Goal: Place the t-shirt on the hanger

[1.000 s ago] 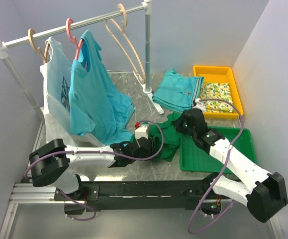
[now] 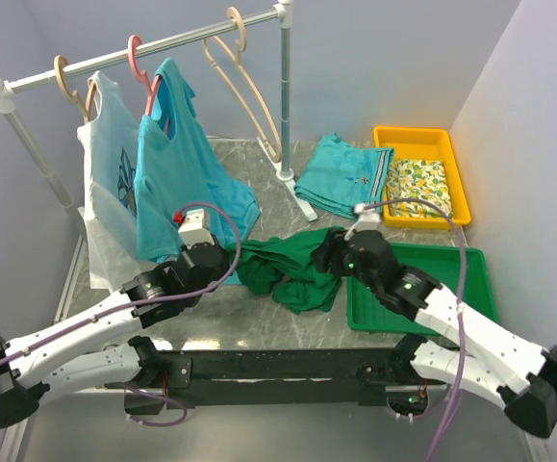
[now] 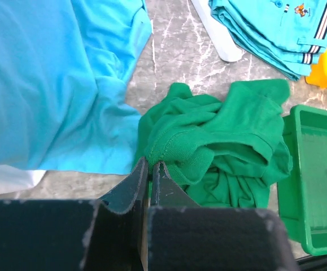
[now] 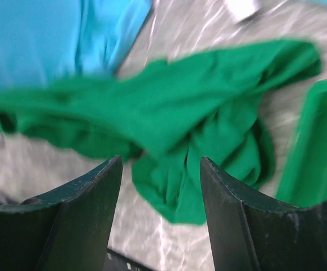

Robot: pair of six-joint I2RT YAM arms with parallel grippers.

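Observation:
A crumpled green t-shirt [image 2: 292, 269] lies bunched on the grey surface in front of the rack. My left gripper is shut on its left edge, pulling the cloth [image 3: 200, 144] toward it. In the right wrist view the shirt [image 4: 169, 107] stretches up to the left. Open and empty, my right gripper stands over the shirt's right part; both its fingers show apart. An empty beige hanger [image 2: 249, 87] hangs at the right end of the rail, well behind the shirt.
A white shirt [image 2: 110, 183] and a blue shirt [image 2: 182, 173] hang at left on the rack [image 2: 172, 45]. Folded blue clothes [image 2: 341, 173], a yellow basket [image 2: 417, 142] and an empty green tray [image 2: 422, 255] occupy the right side.
My left gripper has moved left and slightly back, drawing the green cloth out. The right gripper, earlier at the shirt's right edge, has shifted left and forward over it.

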